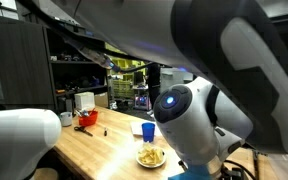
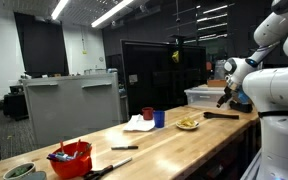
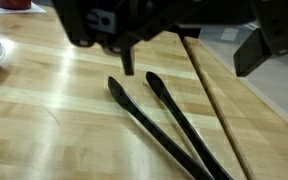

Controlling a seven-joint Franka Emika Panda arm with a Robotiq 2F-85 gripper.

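In the wrist view my gripper stands open, its dark fingers wide apart with nothing between them. Below the gap lie black tongs (image 3: 170, 125) on the wooden table, their two arms spread and pointing away from the table's edge. The far ends of the tongs run out of the frame. Exterior view 2 has the same dark tongs (image 2: 221, 116) flat near the right end of the table, under the raised arm. A plate of yellow food (image 2: 187, 124) sits to their left. In exterior view 1 the arm's body covers the tongs.
Beyond the plate stand a blue cup (image 2: 159, 118), a red cup (image 2: 147, 113) and a white cloth or paper (image 2: 139, 124). A clear bin (image 2: 206, 97) is behind the tongs. The red pot (image 2: 72, 160) and some utensils occupy the far end. Mid-table is mostly bare.
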